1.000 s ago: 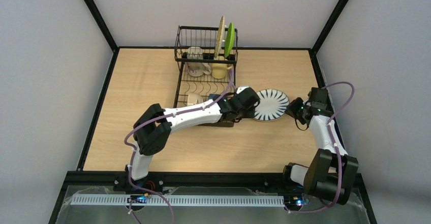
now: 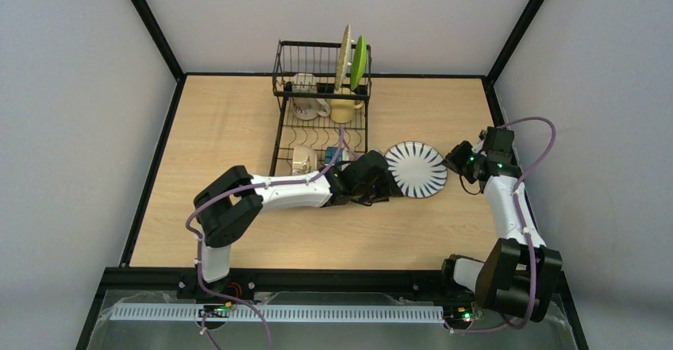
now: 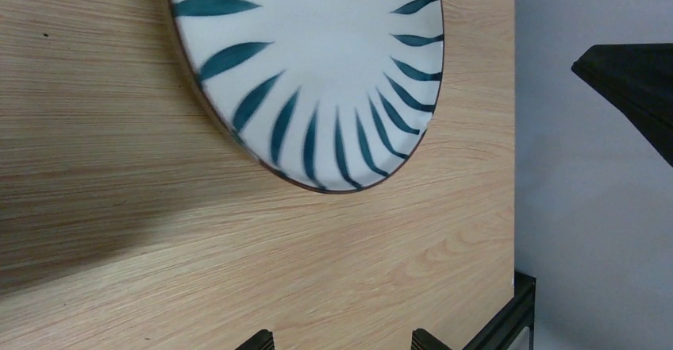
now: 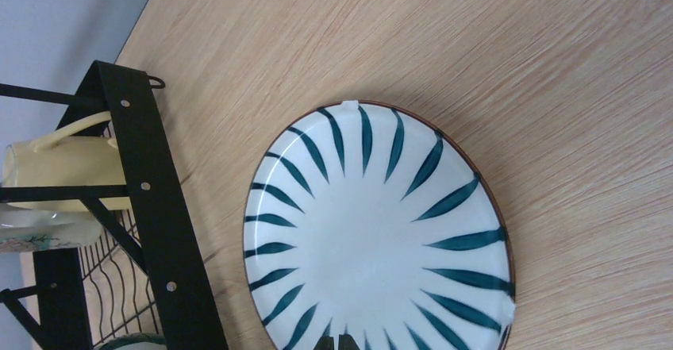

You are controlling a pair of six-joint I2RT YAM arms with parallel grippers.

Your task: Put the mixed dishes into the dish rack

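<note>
A white plate with dark teal stripes around its rim [image 2: 417,170] lies face up on the table, right of the black two-tier dish rack [image 2: 278,140]. It also fills much of the right wrist view, where the plate [image 4: 373,231] shows nearly whole. At the plate's left edge is my left gripper [image 2: 397,185]; in the left wrist view its fingers [image 3: 259,340] stand wide apart with nothing between them. My right gripper [image 2: 449,164] is close to the plate's right edge. In the right wrist view its fingertips [image 4: 324,343] are shut together, in front of the plate.
Upright in the rack's upper tier are a cream plate [image 2: 344,58] and a green plate [image 2: 359,64]. Below stand a floral mug [image 2: 305,109], a yellow mug [image 2: 343,113], a beige cup [image 2: 302,158] and a blue item partly hidden by my left arm. The front table is clear.
The plate has shifted left and a little toward the front. My left gripper has moved slightly left and frontward; the right gripper has shifted slightly left.
</note>
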